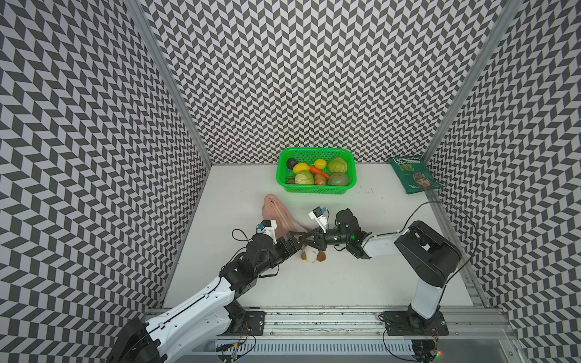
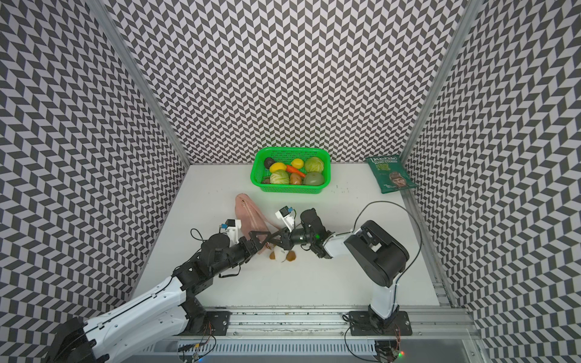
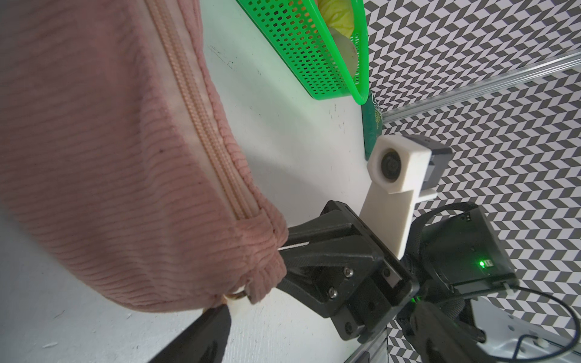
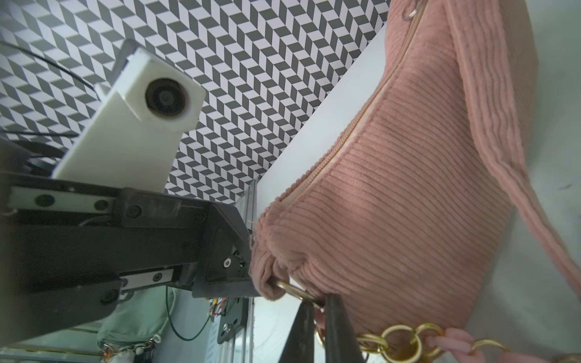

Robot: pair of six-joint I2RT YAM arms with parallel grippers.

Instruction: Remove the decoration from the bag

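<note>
The pink corduroy bag (image 4: pixel 387 242) lies on the table, its zipper running to a corner with a fabric loop and gold ring (image 4: pixel 296 292). A gold and pink chain (image 4: pixel 417 336) hangs along the bag below that ring. A white and brown plush (image 1: pixel 311 255) lies under the grippers; how it joins the chain is hidden. My left gripper (image 2: pixel 266 238) is open by the bag corner, its blurred fingers (image 3: pixel 202 338) wide apart. The right gripper has its fingertips close together at the ring; whether they pinch it cannot be told.
Behind the bag stands a green basket (image 1: pixel 316 189) of toy fruit and vegetables. A green snack packet (image 1: pixel 414 174) lies at the back right. The table's front and right middle are clear. Both gripper heads sit very close together.
</note>
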